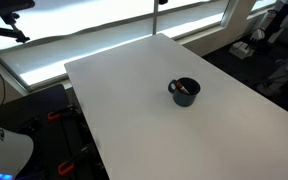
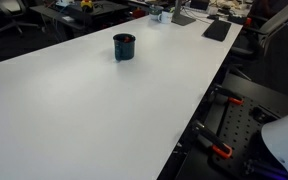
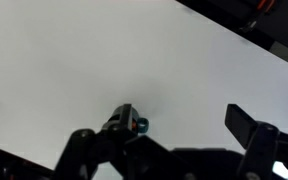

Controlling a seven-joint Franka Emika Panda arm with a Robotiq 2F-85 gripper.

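A dark teal mug (image 1: 186, 97) stands upright on the white table, its handle towards the upper left in exterior view 1. Something reddish-brown (image 1: 180, 87) pokes up inside it. Exterior view 2 has the same mug (image 2: 124, 47) near the table's far side. In the wrist view, my gripper is open, its black fingers (image 3: 246, 130) wide apart with mostly bare table between them. Beside the left finger a small part of the mug (image 3: 141, 125) shows; the finger hides the rest.
Most of the white table (image 1: 134, 110) is bare. The robot's white base (image 1: 4, 150) and a dark stand are at its near left side in exterior view 1. At the white table's far end, exterior view 2 has a black keyboard-like object (image 2: 216, 30) and other clutter.
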